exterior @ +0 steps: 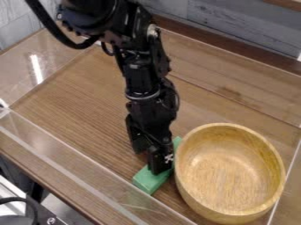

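Note:
The black robot arm reaches down from the top middle to my gripper (pixel 154 151), which is low over a green object (pixel 150 181) near the front edge of the wooden surface (pixel 73 123). The green object lies just left of a large wooden bowl (pixel 230 176), partly hidden by the gripper. The fingers are dark and overlap it, so whether they hold it is unclear.
The bowl fills the lower right. A clear rail or edge runs along the front left, with cables beyond it. The left and back of the wooden surface are clear.

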